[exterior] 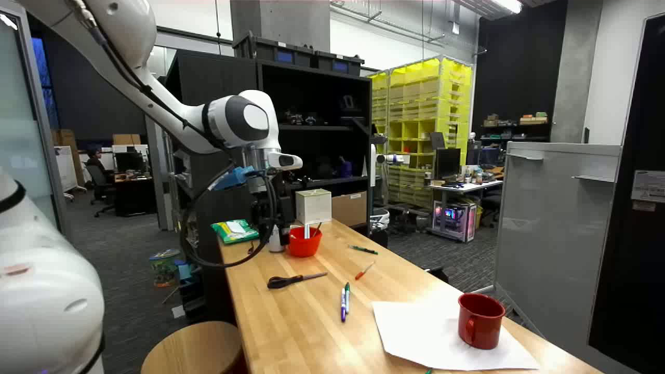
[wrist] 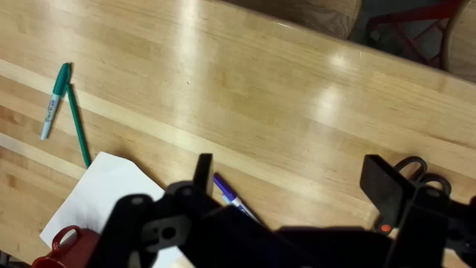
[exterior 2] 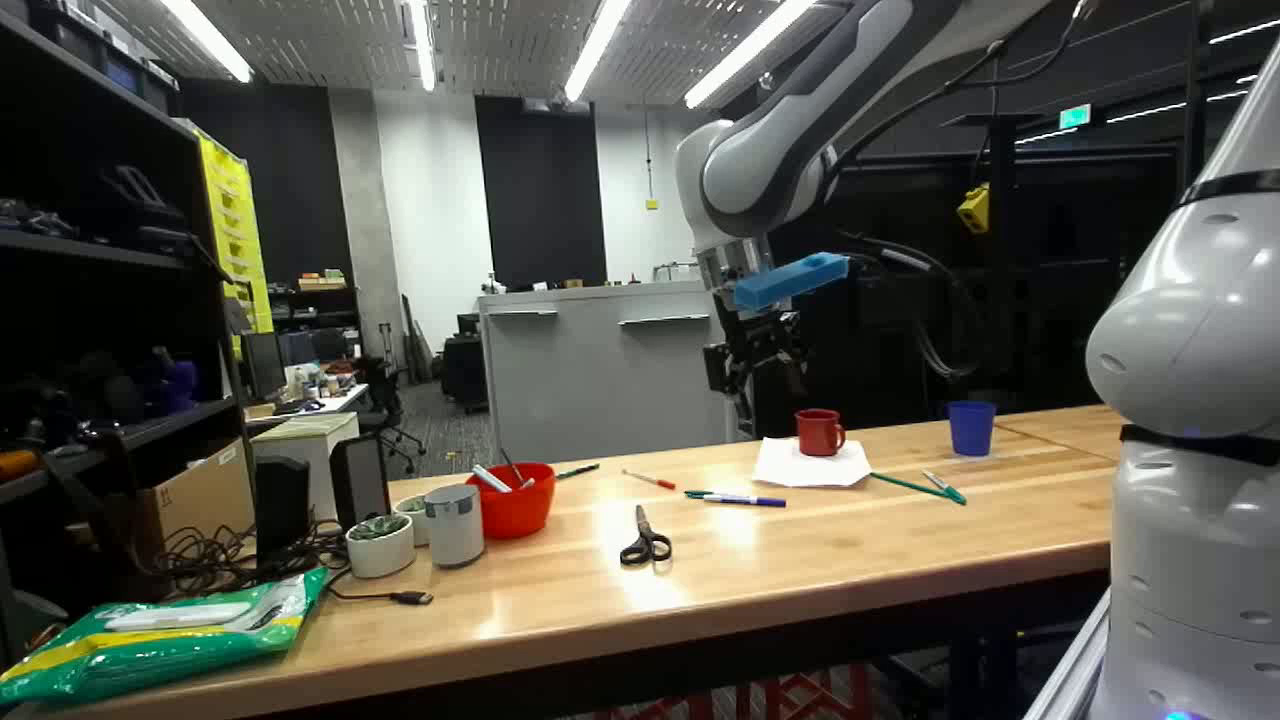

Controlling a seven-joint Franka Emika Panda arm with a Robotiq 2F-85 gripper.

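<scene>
My gripper is open above the wooden table, with empty space between its widely parted fingers. Below it in the wrist view, a purple-capped marker (wrist: 226, 187) is partly hidden by the left finger. Black scissors (wrist: 412, 165) lie partly behind the right finger. A red mug (exterior: 480, 321) stands upright on white paper (exterior: 405, 333). The red-orange bowl (exterior 2: 518, 504) holds several pens or similar sticks. A green-capped marker (wrist: 55, 100) and a green pencil-like stick (wrist: 78, 125) touch near one end. A blue cup (exterior 2: 972, 428) stands beyond the paper.
A white-grey mug (exterior 2: 456, 528), small potted plants (exterior 2: 380, 550) and a green packet (exterior 2: 180, 636) crowd one table end. An orange pen (exterior: 364, 271) and a dark green pen (exterior: 363, 249) lie loose. Bare tabletop stretches along the front edge.
</scene>
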